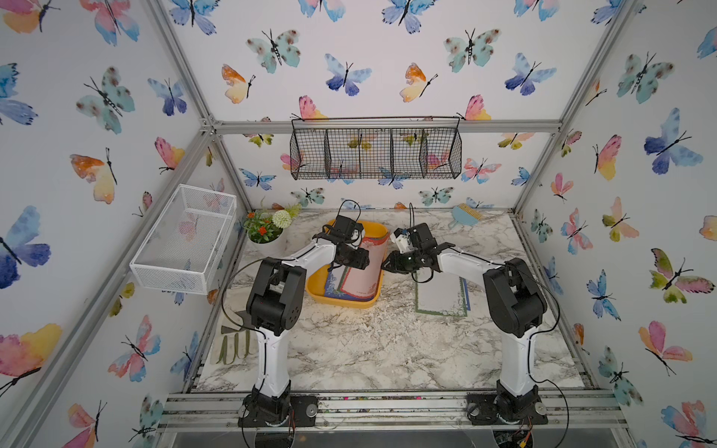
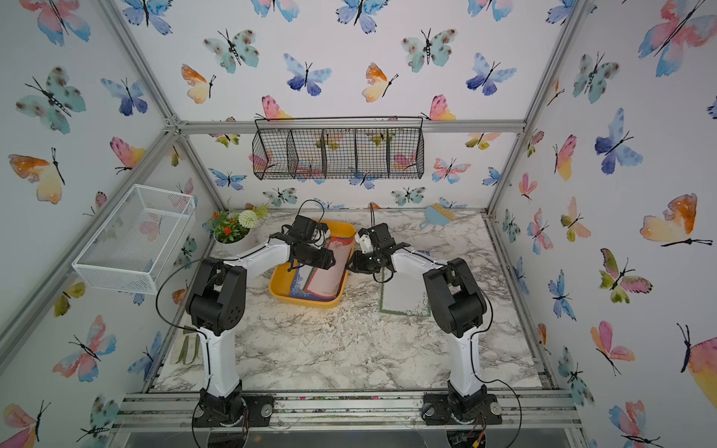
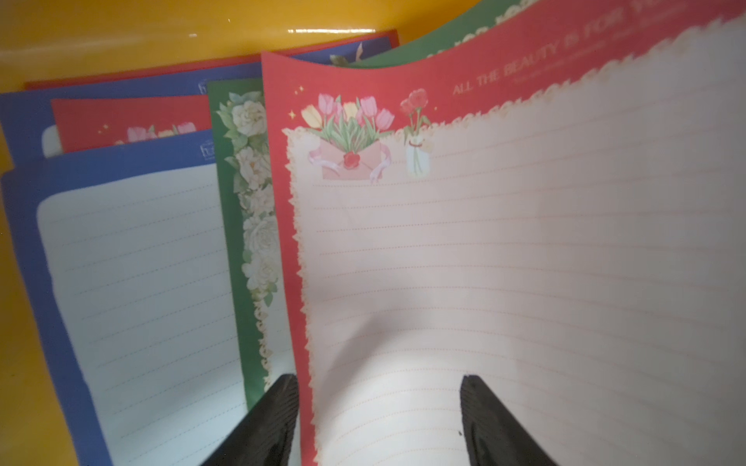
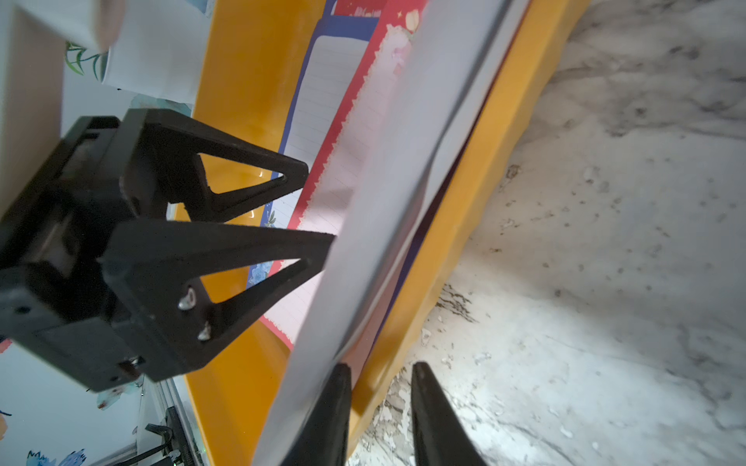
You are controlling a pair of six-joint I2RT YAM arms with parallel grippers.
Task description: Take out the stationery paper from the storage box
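Observation:
The yellow storage box (image 1: 321, 295) holds stationery sheets with red, blue and green borders; the red-bordered sheet (image 3: 505, 256) lies on top. My left gripper is over that sheet, its fingers apart with the sheet beneath them. At the box's right rim, my right gripper has its fingertips apart, beside a raised sheet edge (image 4: 388, 209); whether the edge sits between them is unclear, but one finger is close against it. Green-bordered paper (image 1: 440, 302) lies on the table right of the box.
A flower pot (image 1: 265, 246) stands left of the box, and gloves (image 1: 231, 343) lie at front left. A white mesh basket (image 1: 179, 239) and a black wire rack (image 1: 373, 153) hang on the walls. The front middle table (image 1: 373, 351) is clear.

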